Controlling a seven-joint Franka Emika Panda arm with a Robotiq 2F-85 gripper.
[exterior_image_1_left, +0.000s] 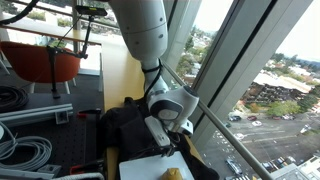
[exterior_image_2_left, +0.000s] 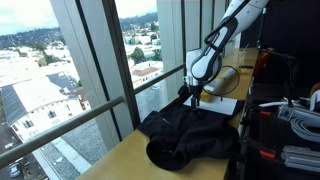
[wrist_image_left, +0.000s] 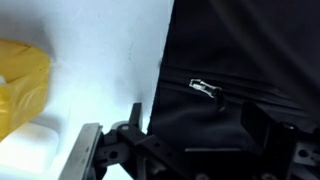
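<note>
Black fabric (wrist_image_left: 215, 50) with a zipper fills the right half of the wrist view. A metal zipper pull (wrist_image_left: 205, 88) lies on it, just ahead of the space between my fingertips. My gripper is open low over the fabric, its fingers apart and nothing held. Contact between fingertips and cloth cannot be judged. In exterior view 2 the fabric (exterior_image_2_left: 190, 128) is a crumpled heap, with the arm reaching down at its far side.
A white board (wrist_image_left: 105, 60) borders the fabric, bearing a yellow packet (wrist_image_left: 20, 80) and a white item (wrist_image_left: 30, 147). Tall windows (exterior_image_2_left: 150, 60) run along one side of the wooden table (exterior_image_2_left: 115, 163). Coiled cable (exterior_image_1_left: 30, 153) lies on the opposite side.
</note>
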